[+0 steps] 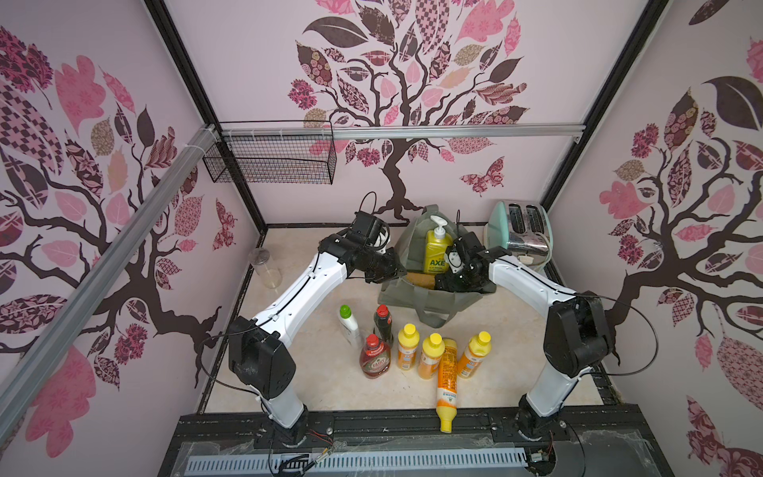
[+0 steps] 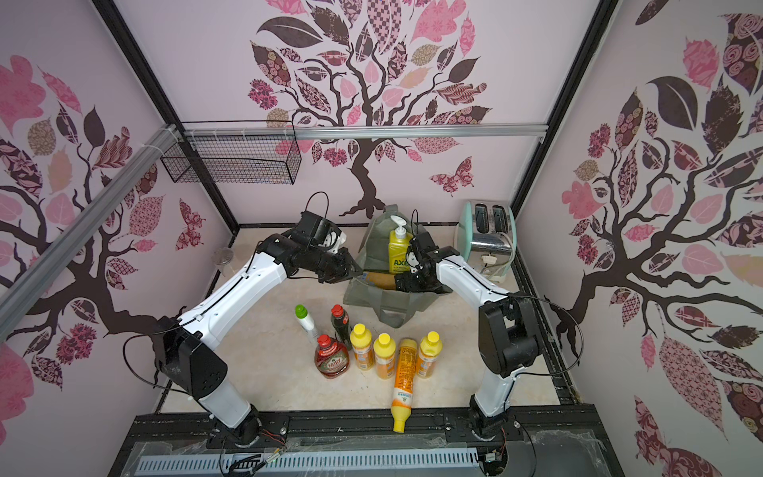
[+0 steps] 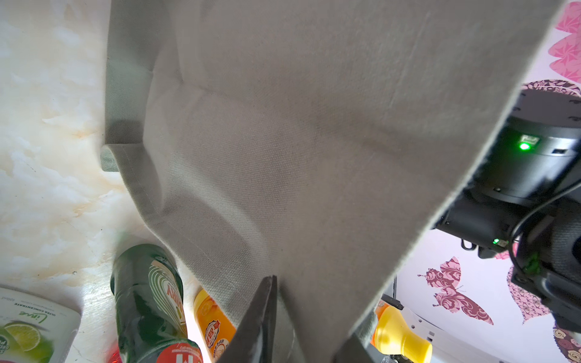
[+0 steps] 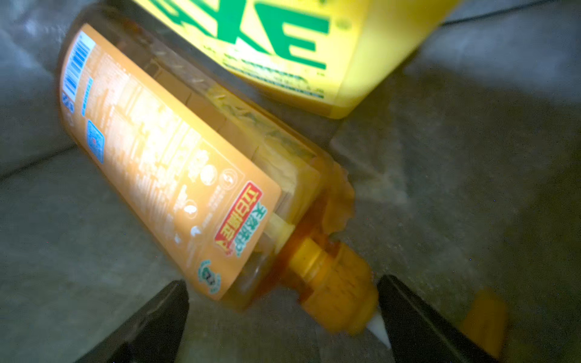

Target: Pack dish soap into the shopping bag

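Note:
The grey-green shopping bag (image 1: 413, 306) stands open at the back of the table. Inside it, a yellow AXE dish soap (image 1: 435, 253) with a white pump stands upright. An amber dish soap bottle (image 4: 181, 163) lies on its side on the bag's floor, in front of the AXE bottle. My right gripper is inside the bag, open, its fingers (image 4: 160, 323) apart near that bottle's neck and shoulder, with nothing gripped. At the bag's left side is my left gripper, its fingertips parted with the bag's wall (image 3: 339, 181) running between them; the lower fingers are cut off.
In front of the bag stand several bottles: a green-capped white one (image 1: 349, 324), a dark one (image 1: 383, 324), a red-brown one (image 1: 375, 357) and yellow-capped orange ones (image 1: 407, 347). One orange bottle (image 1: 446, 389) overhangs the front edge. A toaster (image 1: 520, 230) sits back right; a jar (image 1: 266, 268) back left.

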